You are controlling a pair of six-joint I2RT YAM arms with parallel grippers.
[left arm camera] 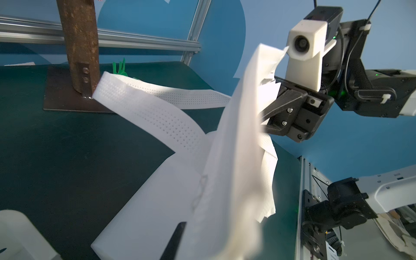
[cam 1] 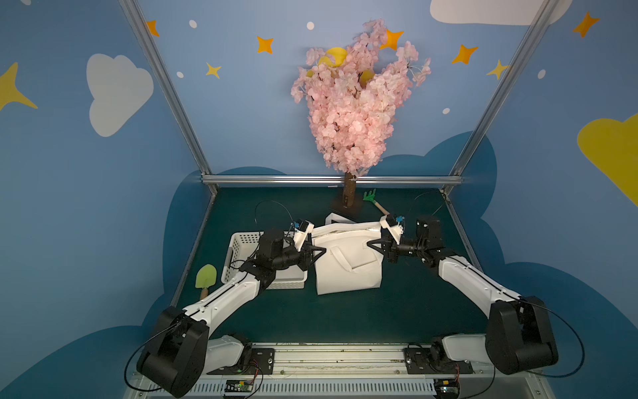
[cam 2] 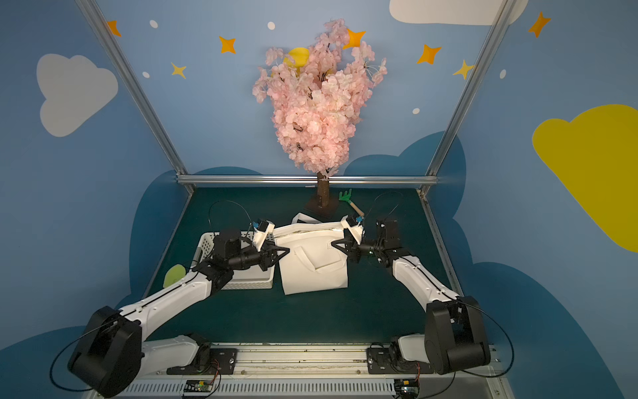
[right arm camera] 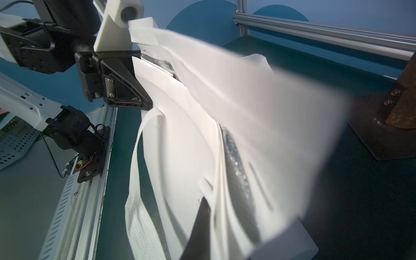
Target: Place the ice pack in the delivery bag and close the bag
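The white delivery bag (cam 1: 352, 269) stands upright mid-table, its silvery lining (right arm camera: 236, 162) showing along the mouth. At its right upper side, my right gripper (cam 1: 369, 246) is shut on the bag's thin edge. My left gripper (cam 1: 324, 251) is at the opposite upper side, its fingers part open near the bag wall; whether fabric lies between them is hidden. In the left wrist view one dark finger (left arm camera: 174, 242) shows against the white fabric. No ice pack can be clearly made out; the bag's inside is mostly hidden.
A white perforated basket (cam 1: 271, 284) stands left of the bag under my left arm. A green-headed fork (cam 1: 370, 195) and the tree's trunk (cam 1: 349, 191) are behind, with a light green trowel (cam 1: 206, 276) far left. The table front is clear.
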